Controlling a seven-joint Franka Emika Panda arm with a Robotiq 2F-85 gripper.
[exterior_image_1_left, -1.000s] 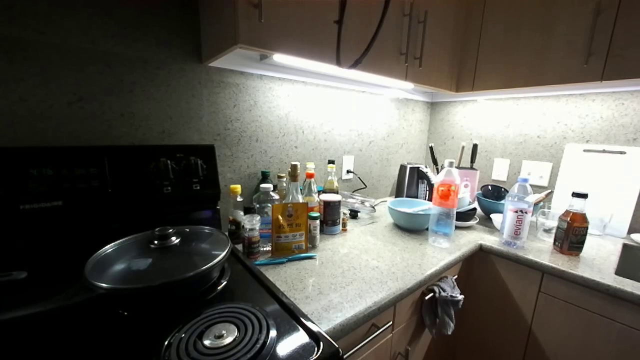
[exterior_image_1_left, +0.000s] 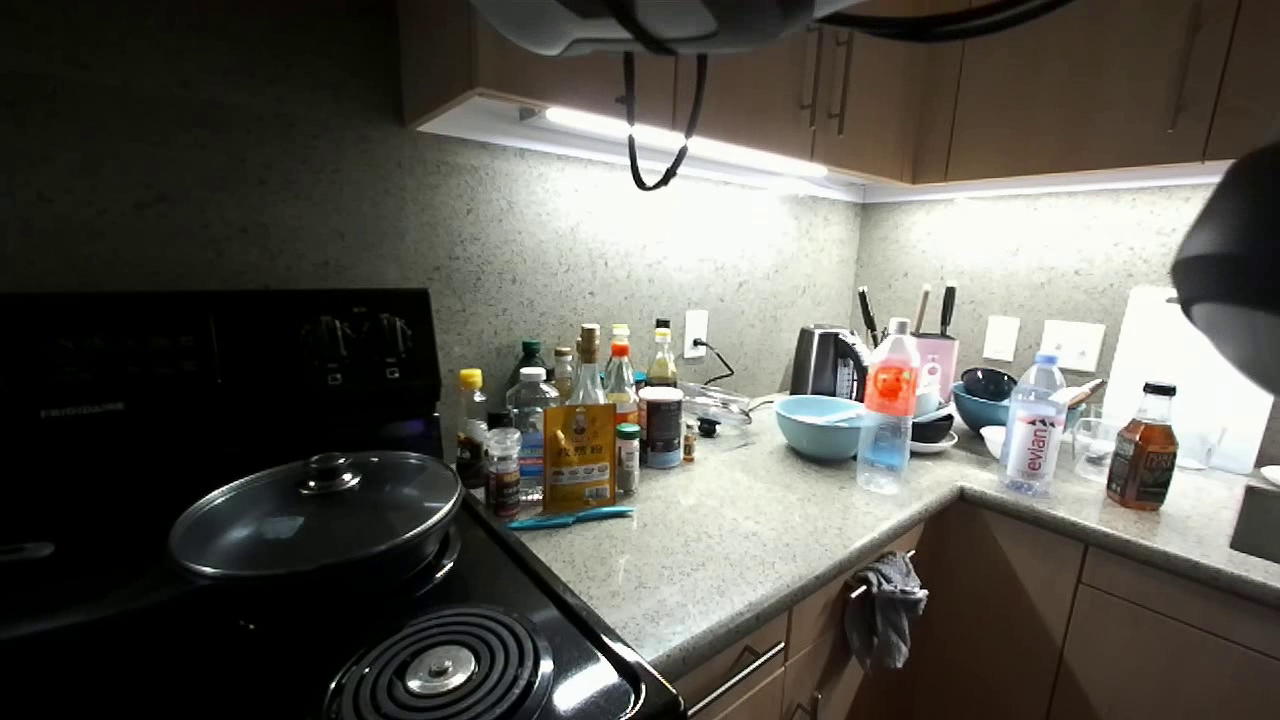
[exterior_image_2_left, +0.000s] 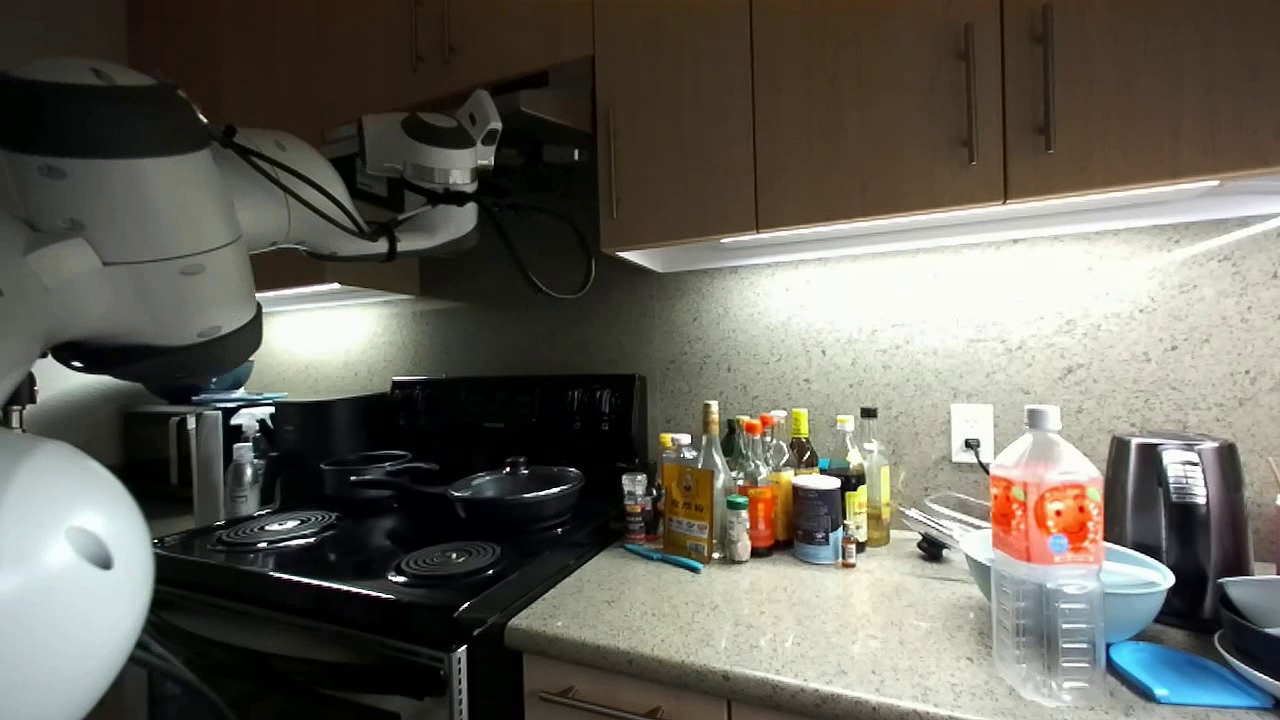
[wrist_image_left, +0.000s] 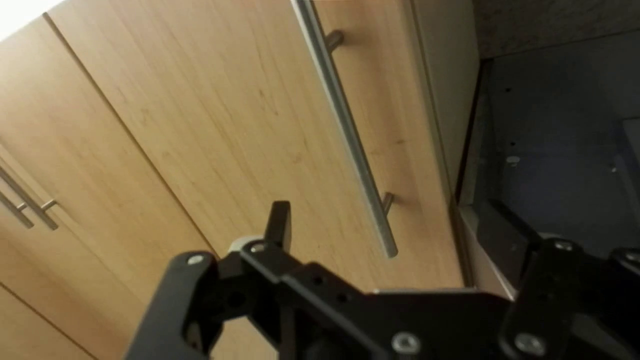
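Observation:
My gripper stands open in the wrist view, its two black fingers wide apart with nothing held. Ahead of it is a light wooden cabinet door (wrist_image_left: 240, 138) with a long metal bar handle (wrist_image_left: 354, 135). The handle's lower end appears in the gap between the fingertips, apart from both; its exact distance is unclear. In exterior view 2 the white arm (exterior_image_2_left: 156, 204) reaches up to the upper cabinets above the stove, where the fingers cannot be made out. Exterior view 1 shows only part of the arm (exterior_image_1_left: 672, 18) along the top edge.
Right of the door, in the wrist view, is a dark recess (wrist_image_left: 558, 144). Below the arm stand the stove (exterior_image_2_left: 360, 552) and a lidded pan (exterior_image_2_left: 516, 492). Several bottles (exterior_image_2_left: 768, 480) crowd the counter's back left; its front middle (exterior_image_2_left: 768, 624) is clear.
In exterior view 1 the arm has come into view at the top, its looped cable hanging lower and further left. A dark rounded arm part now covers some of the white board at right.

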